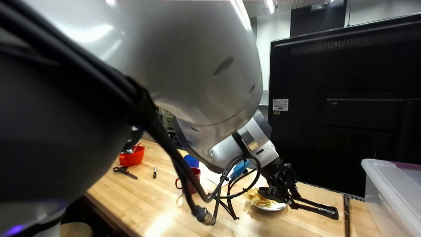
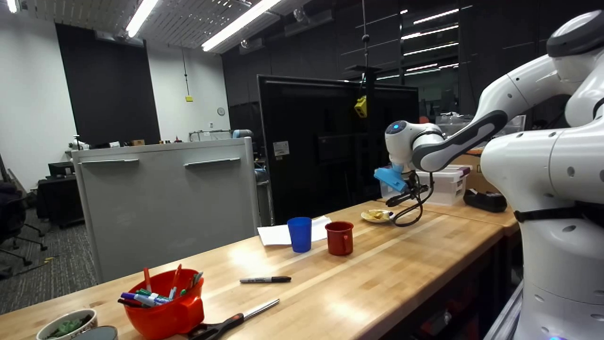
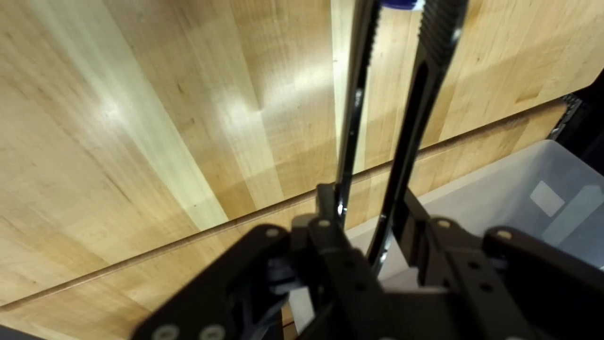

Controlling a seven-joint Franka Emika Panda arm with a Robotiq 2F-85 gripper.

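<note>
Black tongs (image 1: 315,207) with two long arms are clamped in my gripper (image 1: 292,196), which is shut on them. In exterior view 1 they stick out to the right above the table. The wrist view shows the tongs (image 3: 408,131) running up from between the gripper fingers, their serrated ends apart near the top edge. Beside those ends a blue-and-white object (image 3: 402,4) is cut off by the frame; whether the tongs touch it I cannot tell. A white plate (image 2: 366,217) of yellow chips (image 2: 377,214) sits on the table near the gripper.
A clear plastic bin (image 1: 390,193) stands at the right. A red mug (image 2: 339,239), a blue cup (image 2: 300,234), a marker (image 2: 266,279), scissors (image 2: 233,320) and a red pen holder (image 2: 170,309) are spread along the table. A black monitor back (image 1: 347,98) rises behind.
</note>
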